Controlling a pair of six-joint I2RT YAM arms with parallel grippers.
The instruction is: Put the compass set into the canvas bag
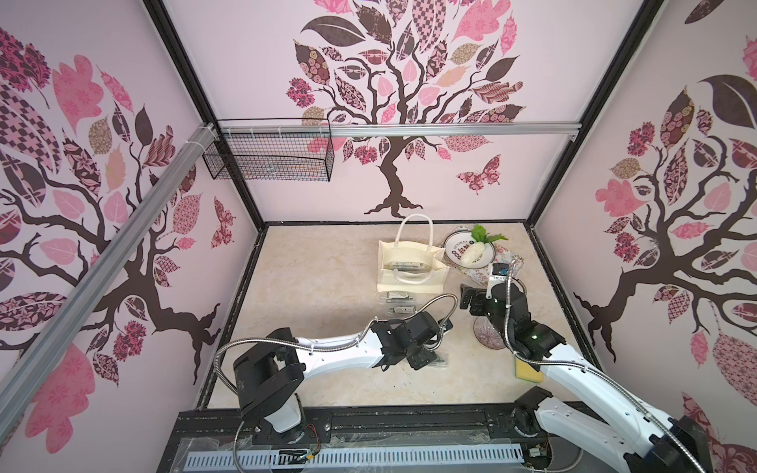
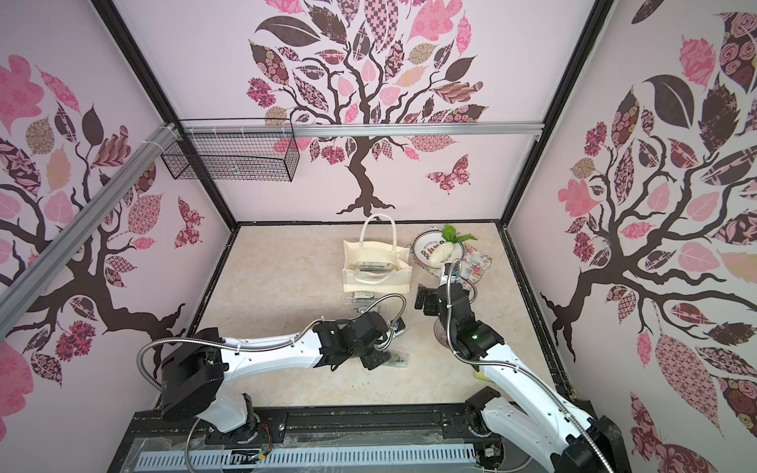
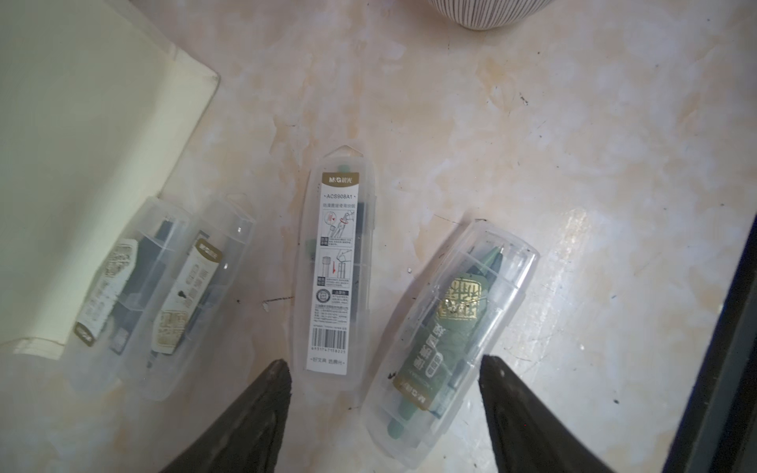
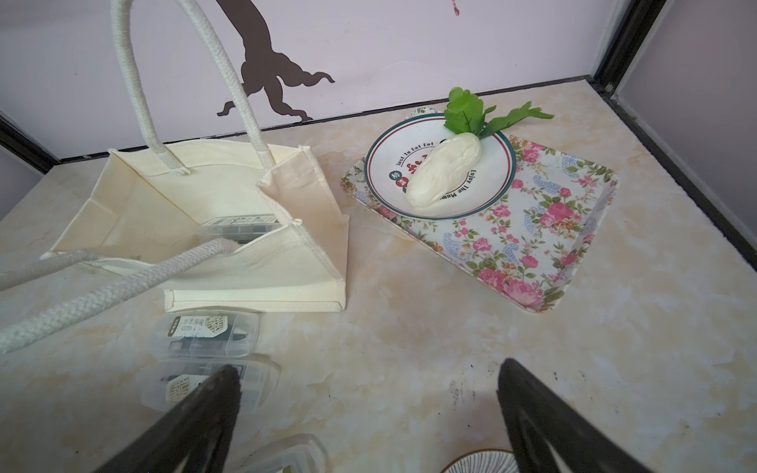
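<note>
The cream canvas bag (image 1: 402,280) stands upright, one handle up and the other flopped down at the front, with a clear case (image 4: 240,227) inside it. Two clear pen-shaped compass cases, one (image 3: 126,276) close against the bag and one (image 3: 189,303) beside it, lie on the table. Farther from the bag rest a labelled case (image 3: 335,276) and a case with a green compass (image 3: 451,331). Above these last two, my left gripper has its fingers apart and nothing gripped; the green one appears between the fingertips, lower down. My right gripper is open and empty, to the right of the bag.
A floral tray (image 4: 544,228) bears a plate (image 4: 382,169) with a white radish at the back right. A striped bowl (image 3: 489,9) and a yellow sponge (image 1: 528,370) are near the right arm. Free table lies left of the bag.
</note>
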